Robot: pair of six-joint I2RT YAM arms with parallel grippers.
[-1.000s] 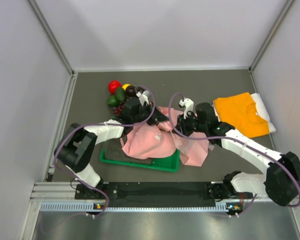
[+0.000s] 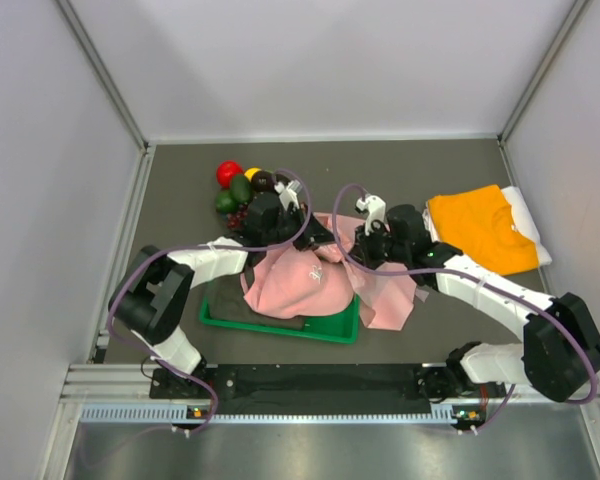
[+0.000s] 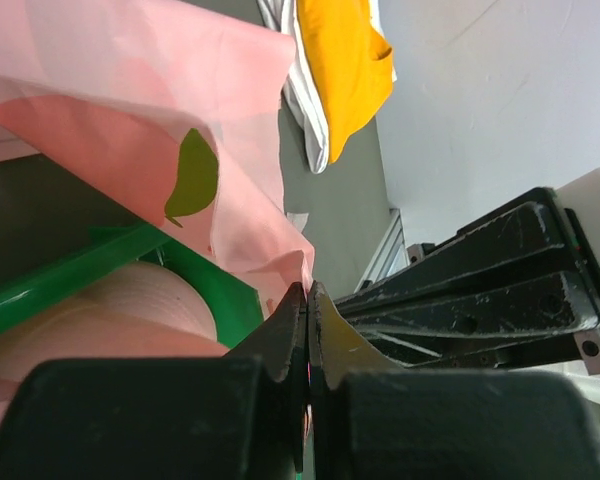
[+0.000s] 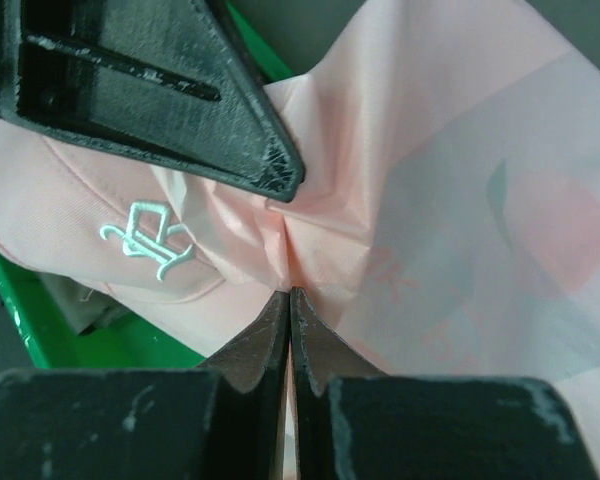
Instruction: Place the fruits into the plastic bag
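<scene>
The pink plastic bag (image 2: 385, 300) lies crumpled over a green basket (image 2: 330, 330), with pink fabric bunched under it. My left gripper is shut at the bag's thin film; whether film is pinched between its tips is unclear. Close beside it on the right, my right gripper is shut against the bag, with nothing clearly between its fingers. A pile of fruit, with a red one (image 2: 230, 173), a green one (image 2: 226, 200) and a yellow one, sits behind my left arm.
Folded orange and white cloths (image 2: 475, 225) lie at the right of the table. The back middle of the table (image 2: 380, 165) is clear. Both arms crowd the centre over the basket.
My right arm has shifted very slightly over the last second; the left arm, bag and fruit look unchanged.
</scene>
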